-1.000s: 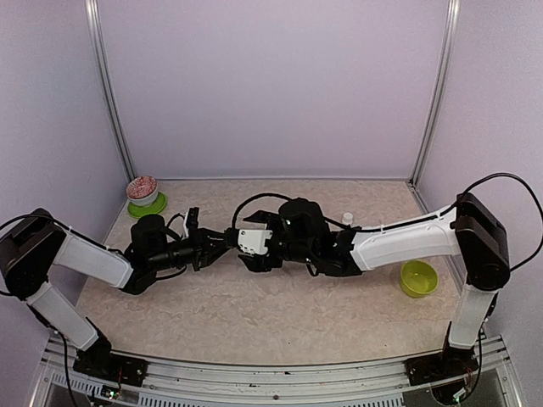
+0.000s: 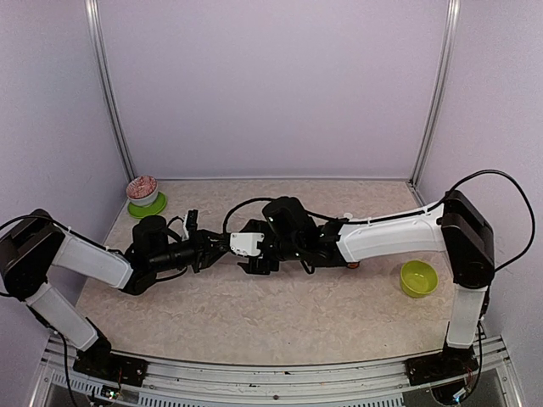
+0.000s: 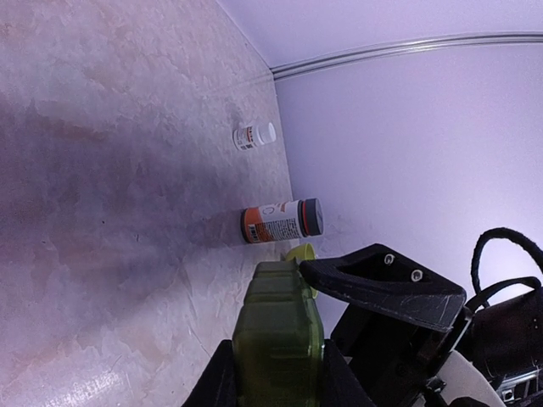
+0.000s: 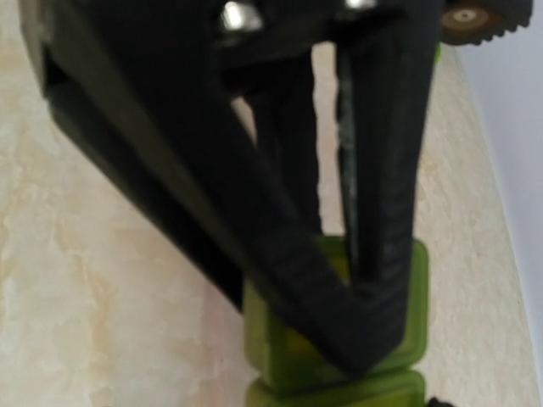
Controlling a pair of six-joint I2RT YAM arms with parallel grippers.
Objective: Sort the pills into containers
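Observation:
A green pill organizer [image 3: 278,331] with a row of lidded compartments is clamped in my left gripper, which is shut on it. From the right, my right gripper reaches over the organizer's end; it stands partly open, one dark finger [image 4: 382,170] crossing the end lid. Whether that fingertip touches the lid I cannot tell. Yellowish contents show faintly under the green plastic [image 4: 405,326]. In the top view both grippers meet near the middle left, and the arms hide the organizer there. An orange-labelled bottle [image 3: 273,222] and a small white bottle [image 3: 255,136] stand farther off.
A yellow-green bowl [image 2: 418,279] sits at the right of the table. At the back left, a white bowl with a red-patterned inside [image 2: 142,188] rests on a green plate [image 2: 149,206]. The table's front middle [image 2: 280,326] is bare.
My right gripper and forearm have shifted slightly left, toward my left gripper. The left arm stays almost still. A bottle behind the right forearm is now partly uncovered.

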